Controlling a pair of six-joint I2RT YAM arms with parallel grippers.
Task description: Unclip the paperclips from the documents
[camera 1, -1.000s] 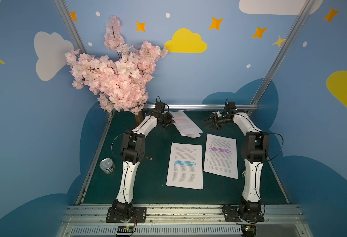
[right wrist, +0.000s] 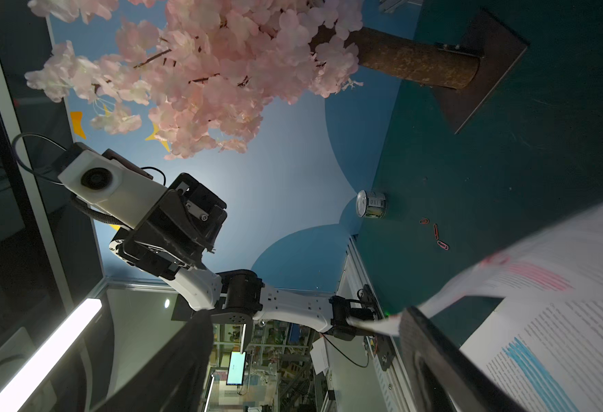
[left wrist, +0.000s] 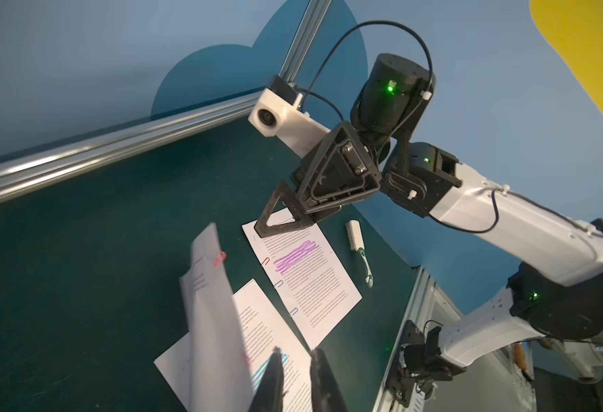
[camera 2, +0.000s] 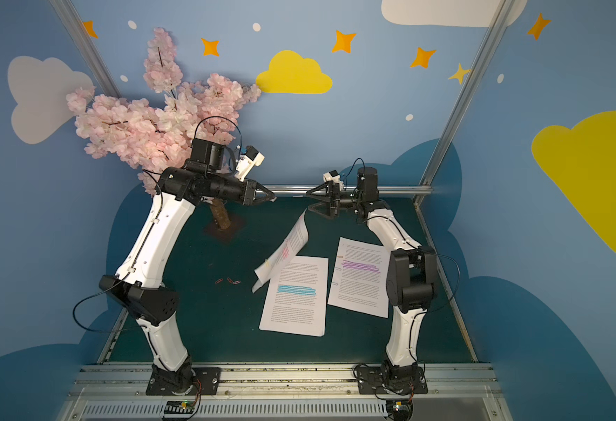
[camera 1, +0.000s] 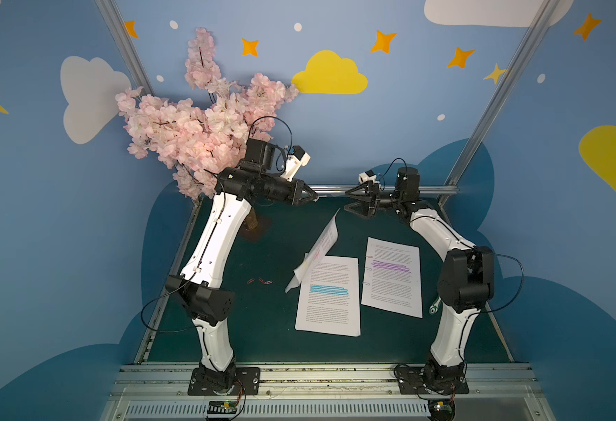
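Observation:
A document with pink highlighting (camera 1: 315, 256) is in the air, curled and tilted, above the left edge of the blue-highlighted document (camera 1: 328, 308). A small red patch, perhaps a clip (left wrist: 219, 258), shows at its edge. My left gripper (camera 1: 313, 195) is shut above and left of its upper corner, apart from it; a pale speck at the tips is too small to identify. Opposite, my right gripper (camera 1: 347, 199) stands open and empty. The purple-highlighted document (camera 1: 392, 291) lies flat, with a red paperclip (left wrist: 265, 261) and blue paperclips (left wrist: 279, 283) along its left edge.
Loose paperclips (camera 1: 264, 282) lie on the dark green table at left. A can (right wrist: 371, 204) stands near the left edge. The tree (right wrist: 411, 58) is at back left, and a white-headed brush (left wrist: 356, 237) lies at right.
The pink-highlighted document has lifted from the back of the table, and the left gripper is now apart from it. The sheets have swung forward and up. The right gripper has shifted slightly left.

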